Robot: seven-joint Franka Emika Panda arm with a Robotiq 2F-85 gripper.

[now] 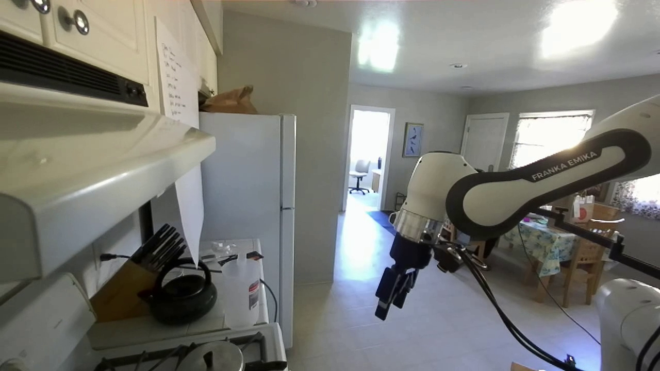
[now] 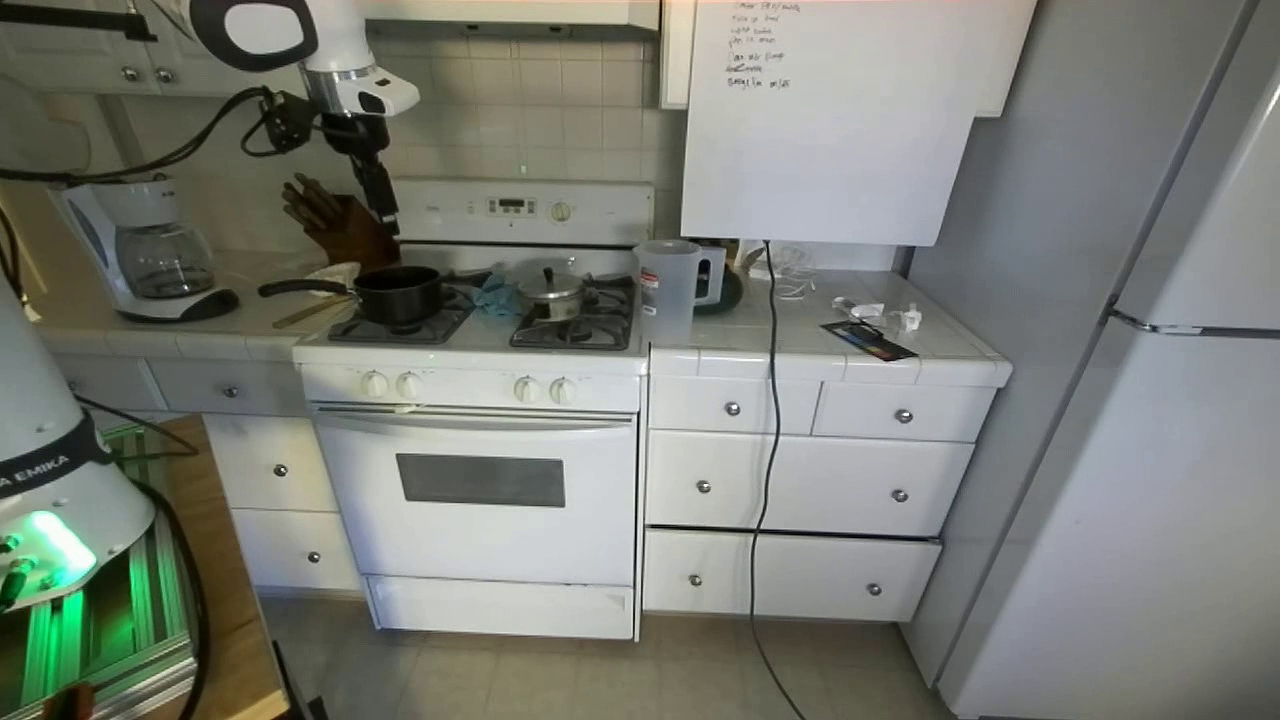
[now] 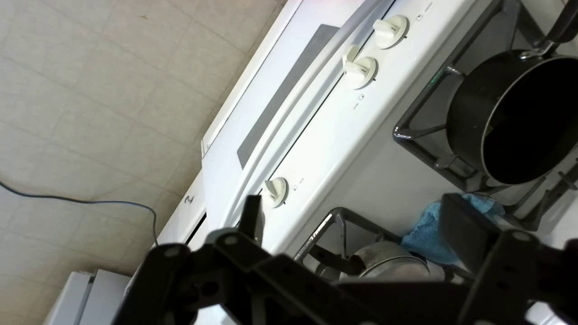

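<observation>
My gripper stands open above the stove's front; its two fingers are wide apart in the wrist view with nothing held. In the first exterior view the gripper [image 1: 391, 308] hangs in the air, pointing down. A black saucepan [image 3: 471, 119] rests on one burner, empty as far as its dark inside shows. Past the fingers sits a lidded silver pot [image 2: 552, 292], partly hidden in the wrist view. A blue cloth [image 3: 431, 235] lies between the two pans on the stovetop.
A clear pitcher [image 2: 667, 294] stands right of the stove [image 2: 480, 372], close to a dark kettle [image 1: 182, 300]. Behind are a knife block [image 2: 360, 234] and a coffee maker [image 2: 156, 246]. A hanging white sheet [image 2: 828, 132] covers the upper cupboard right of the stove. Open floor lies in front.
</observation>
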